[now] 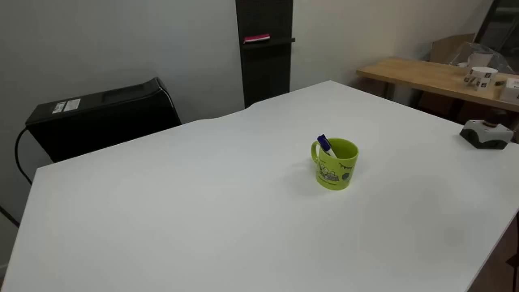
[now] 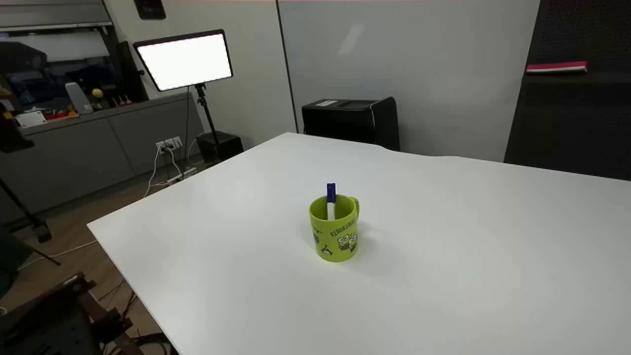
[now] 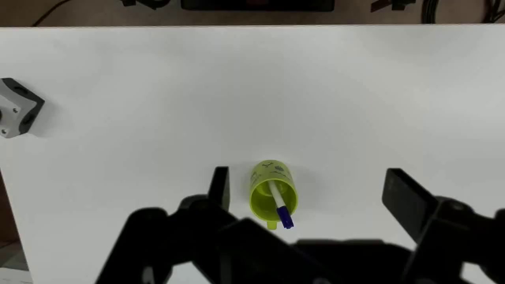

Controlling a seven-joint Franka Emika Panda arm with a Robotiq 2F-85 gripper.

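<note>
A lime-green mug (image 1: 333, 174) with printed cartoon figures stands upright on the white table (image 1: 170, 209). Leaning inside it is a white marker (image 2: 331, 208) whose blue cap (image 1: 324, 142) sticks up above the rim. From above, in the wrist view, the mug (image 3: 272, 173) and the marker (image 3: 281, 203) appear between the spread fingers of my gripper, closer to the left one. The gripper is wide open and high over the table, touching neither of them. Neither exterior view has the gripper in it.
A grey-and-black box-shaped device (image 1: 486, 133) sits near one table edge. The tabletop around the mug is otherwise bare. Beyond the table stand a black case (image 2: 352, 123), a lit lamp panel (image 2: 186, 59) and a wooden side table (image 1: 413, 73) with cups.
</note>
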